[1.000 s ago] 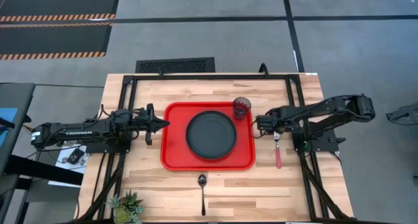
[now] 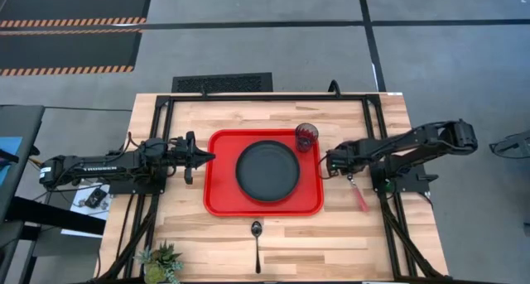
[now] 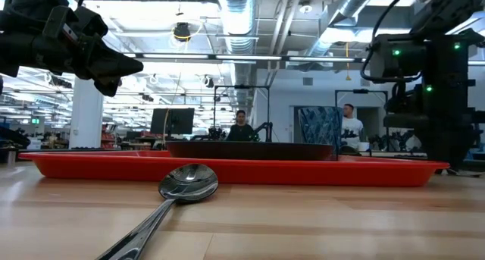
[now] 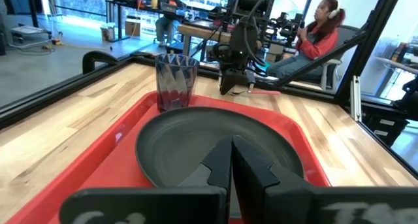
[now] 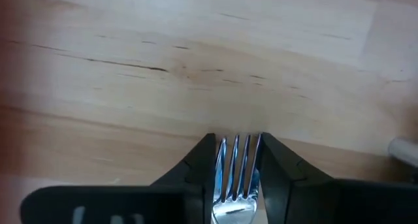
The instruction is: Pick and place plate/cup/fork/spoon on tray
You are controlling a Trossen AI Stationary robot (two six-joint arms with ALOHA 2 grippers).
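In the right wrist view my right gripper is shut on the head of the fork (image 5: 235,208), tines showing between its fingertips. The fork's red handle (image 2: 361,199) slants out from under the right arm in the high view. A dark round plate (image 2: 267,170) rests on the red tray (image 2: 222,193). Inside the tray's far right corner stands a clear, dark-tinted cup (image 2: 306,137). On bare wood in front of the tray lies the spoon (image 2: 257,245). My left gripper, its fingers together with nothing between them, is over the tray's left edge.
Black frame bars (image 2: 265,97) run along the back and both sides of the wooden table. A succulent plant (image 2: 160,262) sits at the front left corner. Bare wood lies in front of the tray on both sides of the spoon.
The fork has turned, its handle end swinging to the right in the high view. Left arm, tray, plate and cup are unmoved.
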